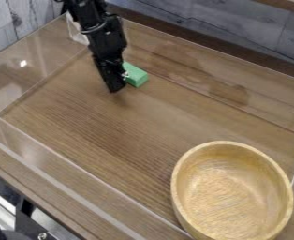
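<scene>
My black gripper [114,80] reaches down from the top left of the camera view to the wooden table top. It stands at the left side of a small green block [135,74], partly in front of it. Whether the fingers are open or shut is hard to tell.
A large pale yellow bowl [231,202] sits at the lower right. The wooden table [99,150] is clear across its middle and left. A wall runs along the back right, and the table's edge shows at the lower left.
</scene>
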